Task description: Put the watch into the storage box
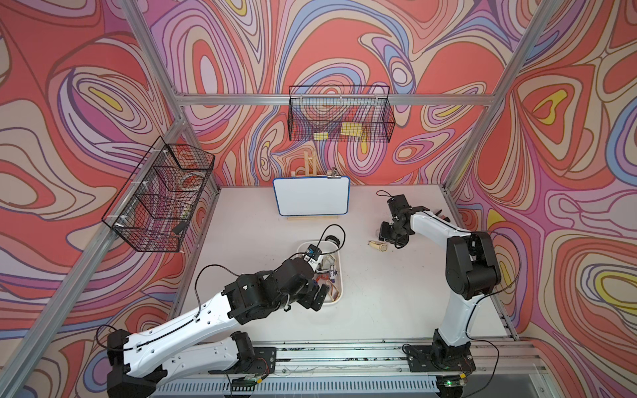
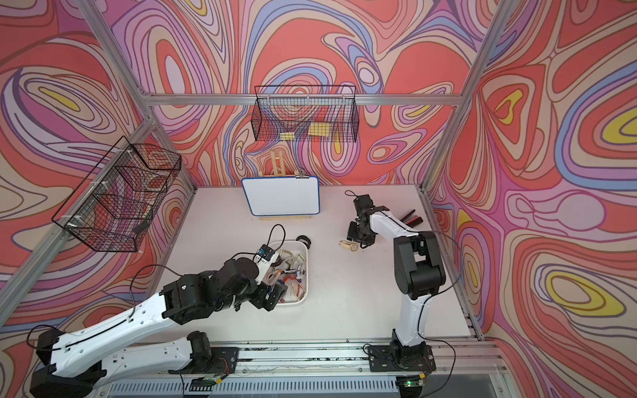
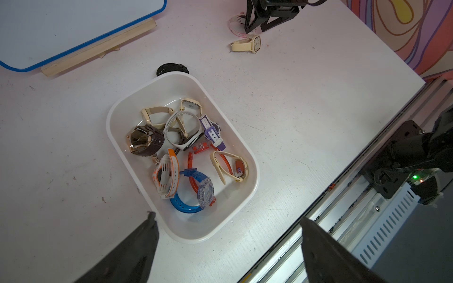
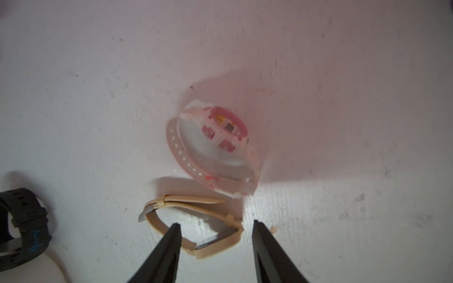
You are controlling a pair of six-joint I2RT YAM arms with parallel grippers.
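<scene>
In the left wrist view the white storage box point(image 3: 231, 221) holds several watches. My left gripper hangs over its near end, open and empty. On the table beyond lie a beige watch point(image 4: 219, 245) and a translucent pink watch point(image 4: 207, 174), side by side below my right gripper, whose two fingers stand apart around empty space. The beige one appears partly between the fingers but lower, on the table. A black watch point(image 4: 28, 219) rests outside the box against its far end, seen at the left of the right wrist view.
A whiteboard point(image 1: 312, 196) stands on a wooden easel at the back. Dark red and black items point(image 2: 412, 219) lie at the far right behind the right arm. Wire baskets point(image 1: 341, 116) hang above the back and left edges. The table's right front point(image 1: 398, 298) is clear.
</scene>
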